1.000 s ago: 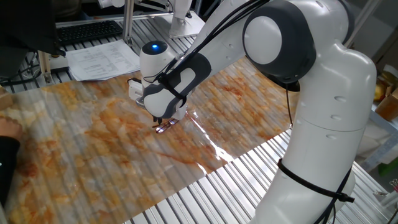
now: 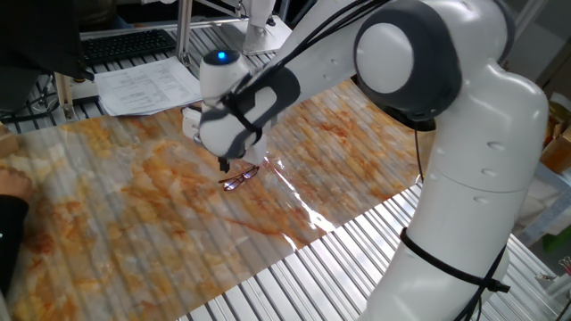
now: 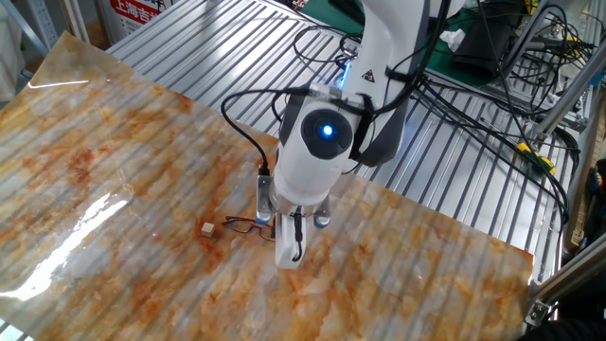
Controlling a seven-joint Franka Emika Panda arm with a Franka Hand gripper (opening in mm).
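A pair of dark-framed glasses (image 2: pixel 239 179) is at the marbled table sheet (image 2: pixel 116 205), just below and beside my gripper (image 2: pixel 228 167) in exterior view 1. From the other side, exterior view 2 shows the glasses (image 3: pixel 248 225) reaching out to the left from the white hand, which covers part of them. My gripper (image 3: pixel 292 232) points down there, its fingertips mostly hidden by the hand. Whether the fingers are open or shut, and whether they touch the frame, does not show. A small pale cube (image 3: pixel 207 229) lies left of the glasses.
Printed papers (image 2: pixel 148 86) and a keyboard (image 2: pixel 129 46) lie beyond the sheet. A person's hand (image 2: pixel 14 184) rests at the left edge. Wide stretches of the sheet are bare, with bright glare in places.
My arm's wrist has lifted slightly and shifted a little to the left in exterior view 1, so more of the glasses shows beneath it. The glasses are at nearly the same spot.
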